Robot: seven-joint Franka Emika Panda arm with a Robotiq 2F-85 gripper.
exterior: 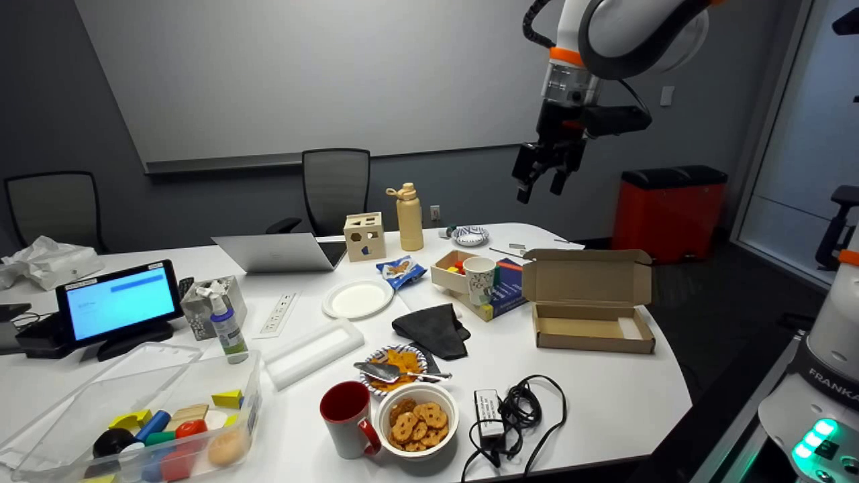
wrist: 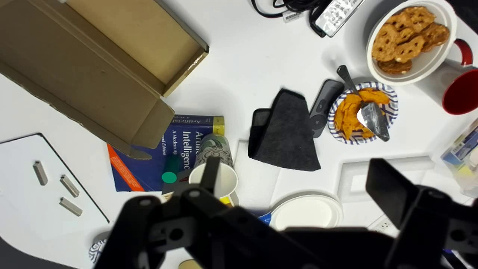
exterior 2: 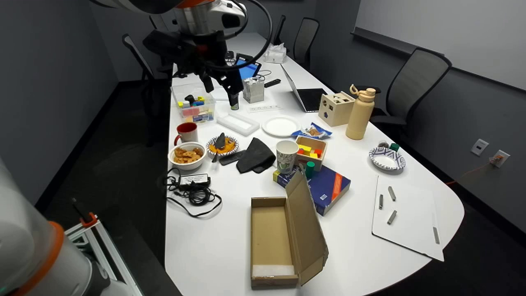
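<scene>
My gripper [exterior: 540, 194] hangs high above the table, its fingers spread wide with nothing between the fingers. In the wrist view one finger [wrist: 388, 190] is at the right and the other is near the paper cup [wrist: 214, 163], far above it. That patterned cup stands on or against a blue book [exterior 2: 329, 183], beside a small wooden box of coloured blocks [exterior 2: 315, 148]. A black cloth [wrist: 289, 132] lies mid-table next to a remote [wrist: 323, 104]. An opened cardboard box [exterior 2: 271, 237] rests near the table's end. A bowl of orange chips [wrist: 354, 112] has a metal server lying across it.
A bowl of pretzels [exterior: 419, 422], a red-lined mug [exterior: 347, 418] and a cable with adapter [exterior: 491, 414] crowd the near edge. A tan bottle [exterior: 410, 217], laptop [exterior: 278, 252] and white plate [exterior: 358, 298] stand farther back. Bare table lies in front of the cardboard box, but the blue book sits right against its lid.
</scene>
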